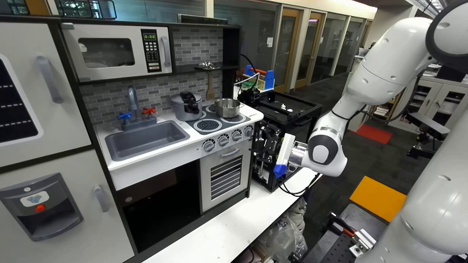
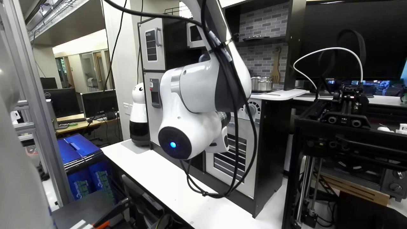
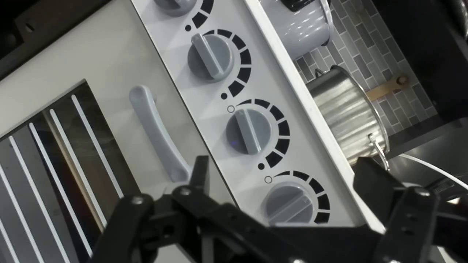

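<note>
In the wrist view my gripper stands open, its two black fingertips wide apart on either side of the lowest grey stove knob (image 3: pixel 289 204). No object is held between them. That knob's pointer is turned at a different angle from the middle knob (image 3: pixel 250 131) and the upper knob (image 3: pixel 211 57). The oven door handle (image 3: pixel 160 133) lies left of the knob row, near my left finger. From outside, the gripper (image 1: pixel 267 153) hovers in front of the right side of the toy stove; its fingertips are hard to make out there.
On the burners stand a steel pot (image 1: pixel 228 107) and a grey lidded pot (image 1: pixel 187 106). The sink (image 1: pixel 147 139) is empty. A black printer frame (image 2: pixel 343 126) is close to the stove's right side. The white tabletop (image 1: pixel 219 234) in front is clear.
</note>
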